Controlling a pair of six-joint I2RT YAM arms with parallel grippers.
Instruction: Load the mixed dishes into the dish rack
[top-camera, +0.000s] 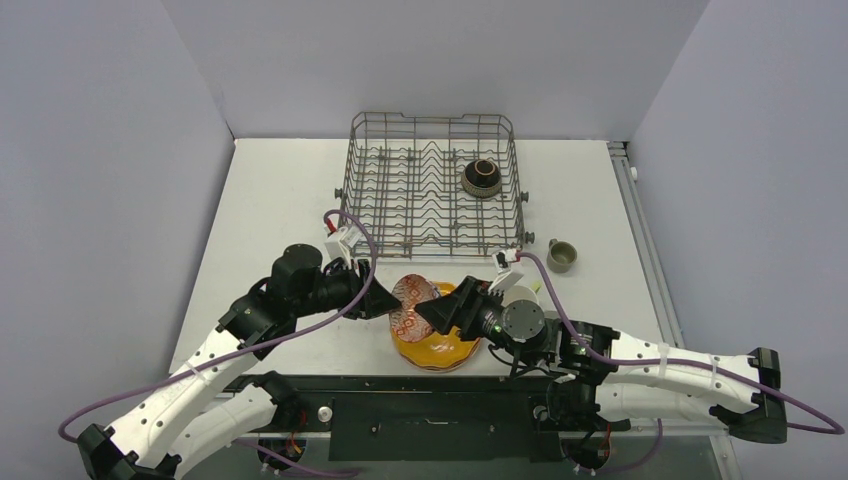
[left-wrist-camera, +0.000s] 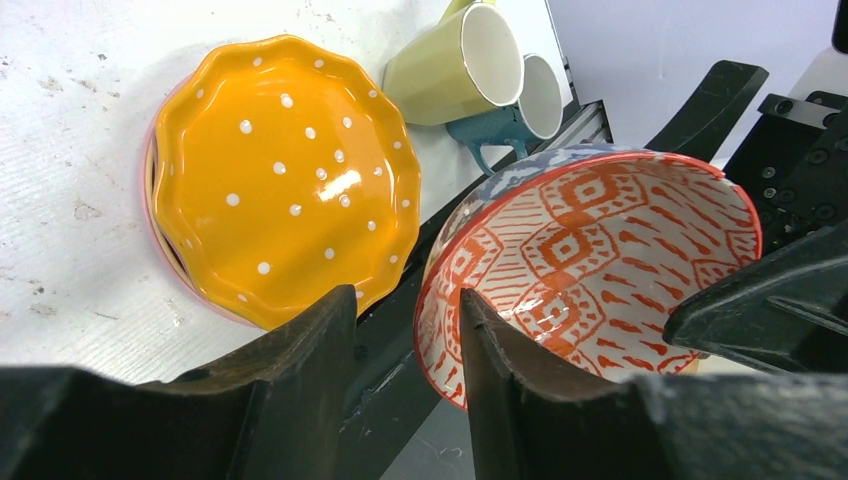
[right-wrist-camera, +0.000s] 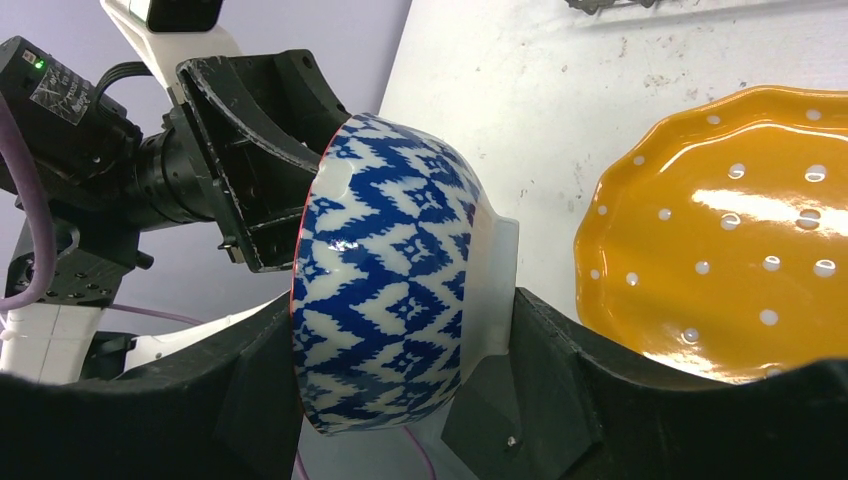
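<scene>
A bowl (top-camera: 414, 308), red-patterned inside and blue-and-white outside, hangs tilted on its side above the yellow plate (top-camera: 436, 352). In the right wrist view the bowl (right-wrist-camera: 390, 270) fills the space between my right gripper's (right-wrist-camera: 405, 310) fingers, one by the rim and the other by the white foot; the gripper is shut on it. My left gripper stands part open, with the rim in the gap between its fingertips; clear space shows between the left finger and the bowl (left-wrist-camera: 600, 250). The dish rack (top-camera: 425, 200) stands behind, with a dark bowl and cup (top-camera: 481, 178) at its right.
Under the yellow dotted plate lies a stack whose edges show in the left wrist view. Close by are a pale green mug (left-wrist-camera: 455, 65) and a teal mug (left-wrist-camera: 520, 110). An olive mug (top-camera: 562, 256) stands right of the rack. The table's left side is bare.
</scene>
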